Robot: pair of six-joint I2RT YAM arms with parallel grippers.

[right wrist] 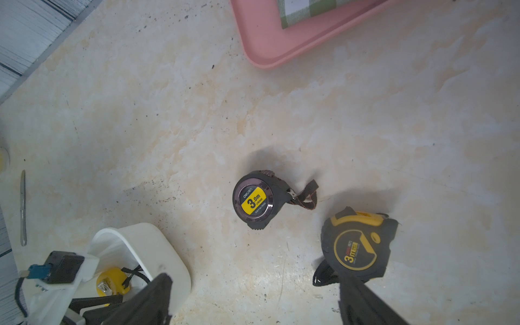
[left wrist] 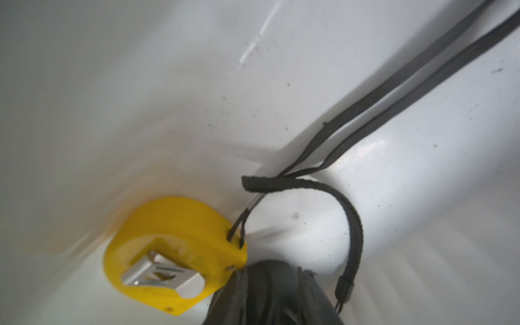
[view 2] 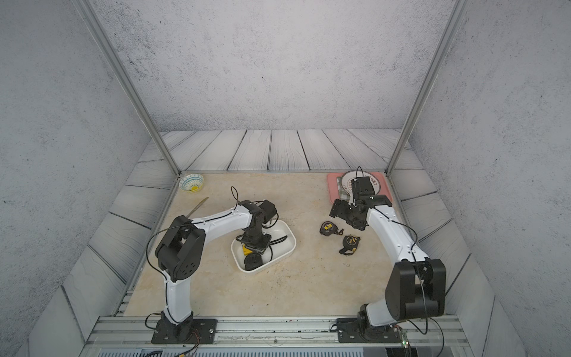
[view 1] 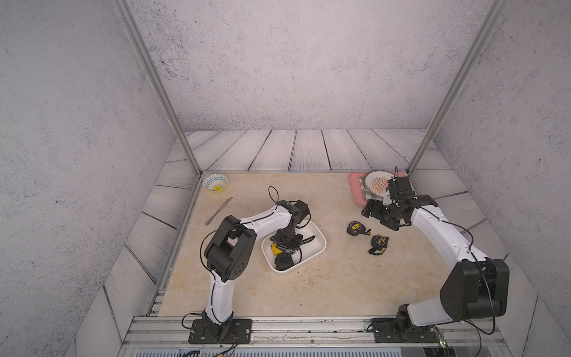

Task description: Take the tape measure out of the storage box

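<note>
The white storage box (view 1: 315,252) holds a yellow tape measure (left wrist: 168,227) with a metal clip, and a black tape measure (view 1: 283,261). Dark straps (left wrist: 379,103) trail over the box floor. My left gripper (view 1: 289,249) reaches down inside the box. In the left wrist view its fingers (left wrist: 233,298) stand apart on either side of the dark rounded body of the black tape measure; whether they touch it cannot be made out. The yellow one lies just beside the left finger. Over the right part of the table, my right gripper is open and empty.
Two other tape measures, a round black one (right wrist: 254,199) and a black-yellow one (right wrist: 354,243), lie on the table right of the box. A pink tray (view 1: 357,190) with a plate (view 1: 378,181) is at back right; a bowl (view 1: 215,182) and knife (view 1: 219,211) are at left.
</note>
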